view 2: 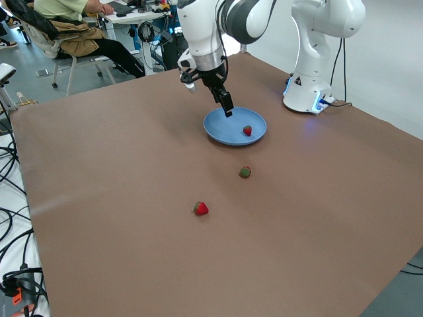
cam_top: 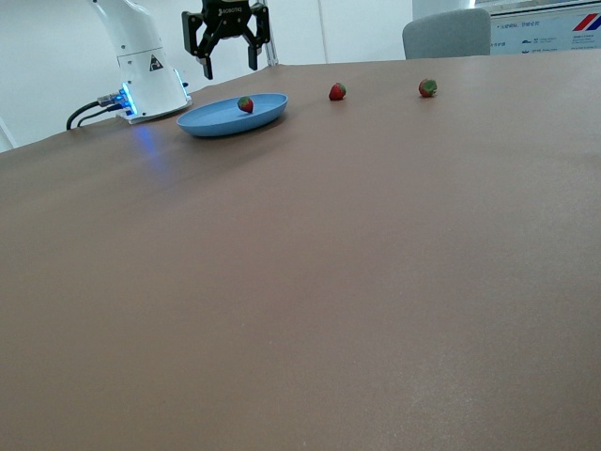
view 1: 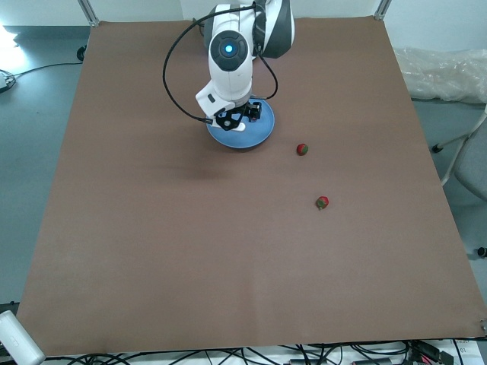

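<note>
My black gripper (cam_top: pixel 230 66) hangs over the blue plate (cam_top: pixel 211 120), its two fingers spread open with nothing between them. A strawberry (view 2: pixel 247 131) sits on the plate (view 2: pixel 225 132); the gripper mostly hides it in the left view. Two more strawberries lie on the brown table: one (view 1: pixel 302 149) just off the plate, toward the right in the left view, and another (view 1: pixel 322 202) farther out from the plate.
The brown table (view 1: pixel 228 258) is otherwise clear. The white arm base (view 2: pixel 304 92) stands at the table's far edge. Cables (view 2: pixel 13 264), a grey chair (view 1: pixel 472 160) and a seated person (view 2: pixel 79 26) are outside the table.
</note>
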